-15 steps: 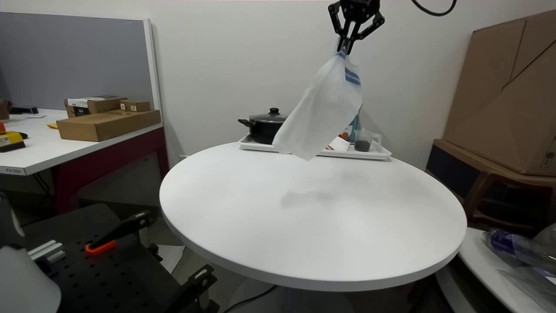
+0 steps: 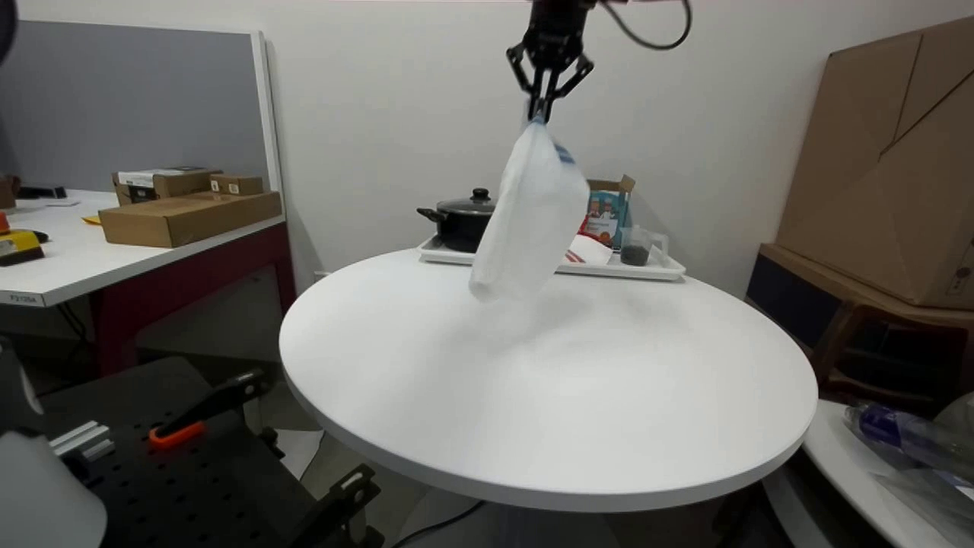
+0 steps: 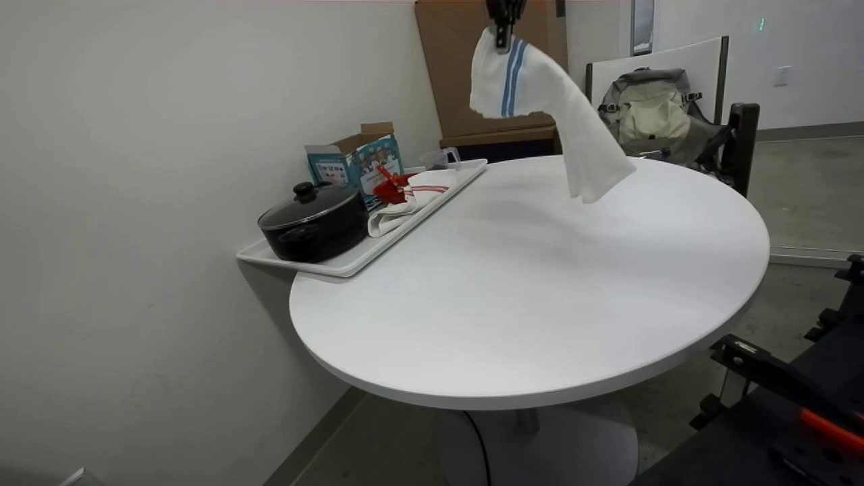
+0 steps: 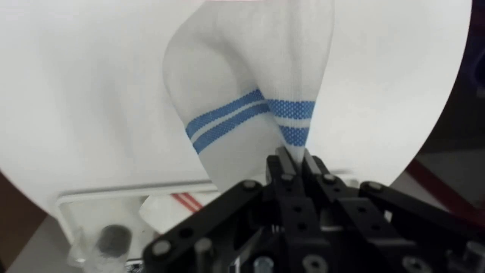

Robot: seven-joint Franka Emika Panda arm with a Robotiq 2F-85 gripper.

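Observation:
High above the round white table [image 2: 548,393], my gripper [image 2: 540,117] is shut on a white towel with blue stripes [image 2: 539,210]. In the wrist view the fingertips [image 4: 285,159] pinch a gathered part of the towel [image 4: 245,50] just below its two blue stripes. The cloth hangs down at a slant; in the second exterior view a striped flap of the towel [image 3: 559,89] folds to one side and its long end reaches low toward the tabletop. Whether that end touches the table is hard to tell.
Along the table's wall side sits a white tray [image 3: 356,260]. It bears a lidded black pot [image 3: 317,227], a blue box [image 3: 376,162], a red item [image 3: 391,187], a red-striped cloth [image 3: 393,219] and a clear cup [image 2: 636,248]. The rest of the tabletop is bare.
My gripper has moved left and somewhat lower in the first exterior view, still holding the towel. The cloth now hangs more steeply, its lower end nearer the tabletop.

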